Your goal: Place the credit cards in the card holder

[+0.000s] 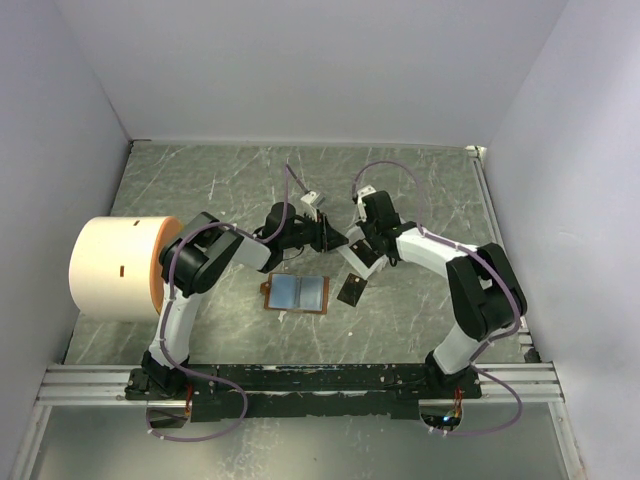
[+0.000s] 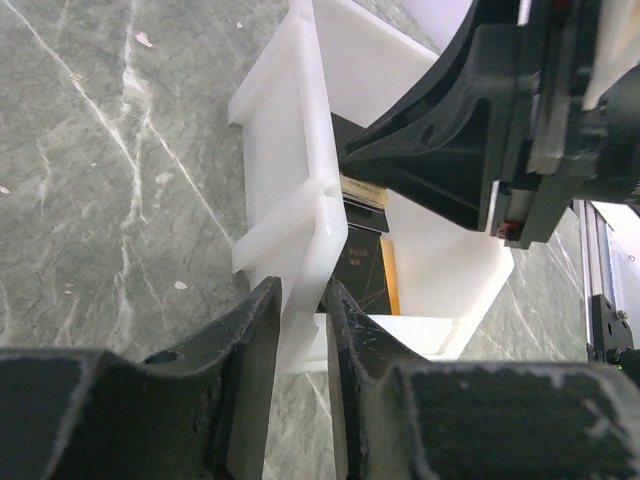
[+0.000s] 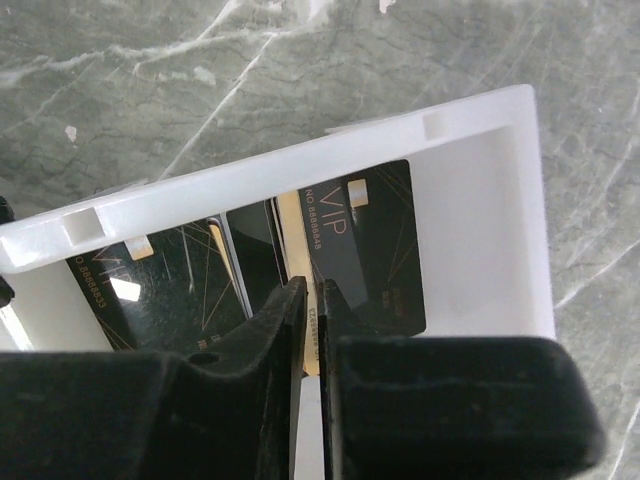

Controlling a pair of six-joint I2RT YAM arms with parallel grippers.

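Observation:
The open card holder (image 1: pixel 297 293), brown-edged with two pale blue sides, lies on the table. In the white box (image 3: pixel 480 210) are several black cards, among them a VIP card (image 3: pixel 380 240) on the right and another card (image 3: pixel 125 290) on the left. A gold card (image 3: pixel 292 235) stands out between them. My left gripper straddles the box's wall, one finger on each side, and is not yet shut on it. Inside the box, my right gripper has a narrow gap over the gold card; whether it grips it is unclear.
One dark card (image 1: pixel 352 290) lies loose on the table (image 1: pixel 235 330), between the card holder and the box. A large white roll (image 1: pixel 118 268) stands at the left edge. The back of the table is clear.

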